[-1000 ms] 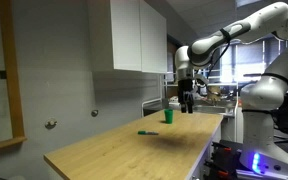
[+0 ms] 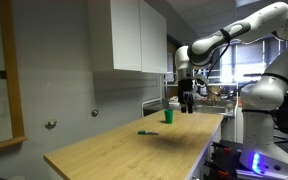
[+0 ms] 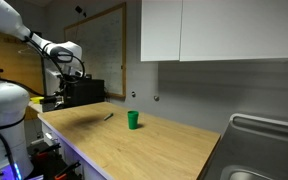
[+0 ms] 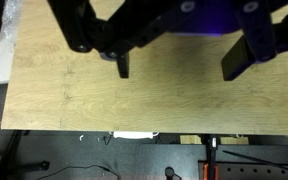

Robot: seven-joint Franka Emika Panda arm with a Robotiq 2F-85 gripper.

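Observation:
A green cup stands upright on the wooden table; exterior view 1 shows the same cup towards the far end. Apart from it lies a small dark elongated object, which shows greenish in the other exterior view; what it is I cannot tell. My gripper is open above the bare wood near the table's edge, its two fingers wide apart and nothing between them. Neither cup nor small object appears in the wrist view.
The wooden table is mostly clear. White cabinets hang on the wall above it. Beyond the table's edge in the wrist view lie cables and dark gear. A metal sink counter adjoins the table.

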